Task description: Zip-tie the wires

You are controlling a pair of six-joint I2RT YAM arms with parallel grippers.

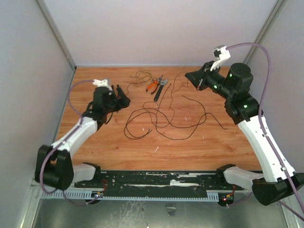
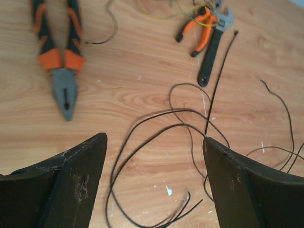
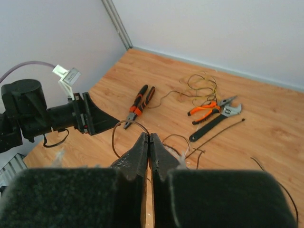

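Thin dark wires (image 1: pixel 173 138) lie in loose loops across the middle of the table, and the same loops (image 2: pixel 142 142) show ahead of my left gripper. My right gripper (image 1: pixel 188 76) is raised at the back right, shut on a thin wire (image 3: pixel 114 138) that curves past its fingertips. From there this wire hangs toward the table loops. My left gripper (image 1: pixel 125 98) hovers left of the loops, open and empty; its two fingers (image 2: pixel 61 185) stand wide apart. A straight dark strand (image 2: pixel 221 71) with a small thick end lies alongside the wrench.
Orange-black pliers (image 2: pixel 65 90) rest near the left arm, mostly covered by it from the top. Orange-handled cutters (image 3: pixel 206 110) and an adjustable wrench (image 3: pixel 213 124) lie at the back, beside a yellowish wire tangle (image 3: pixel 202 85). The table's front and right are clear.
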